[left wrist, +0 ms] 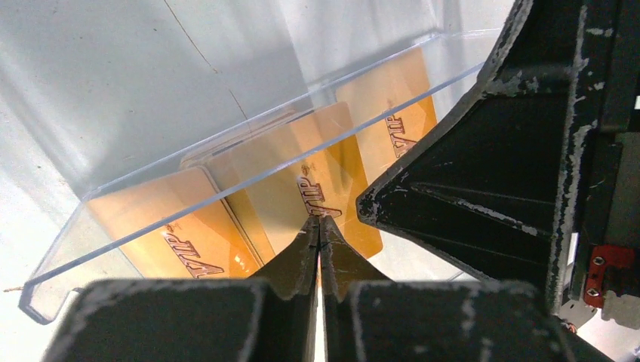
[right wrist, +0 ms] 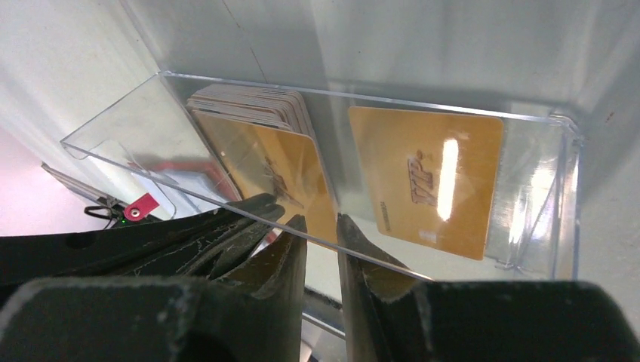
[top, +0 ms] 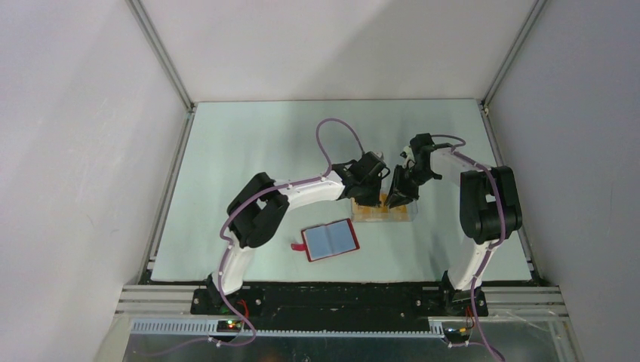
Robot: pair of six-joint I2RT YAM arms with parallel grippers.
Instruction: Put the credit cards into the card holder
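Observation:
Several orange cards point(left wrist: 294, 177) lie in a clear tray point(top: 383, 219). In the right wrist view, a stack of cards point(right wrist: 256, 151) leans in the middle and a single card point(right wrist: 434, 177) lies flat to its right. The card holder point(top: 330, 240), red-edged with pale blue pages, lies open in front of the tray. Down at the middle cards is my left gripper, its fingertips together; whether a card edge is between them is hidden. My right gripper, slightly open with a narrow gap, is over the tray beside the stack, apparently holding nothing.
The tray's transparent walls point(left wrist: 226, 188) rise around the cards close to both grippers. Both arms meet over the tray with little space between them. The table's left side point(top: 219, 166) is bare.

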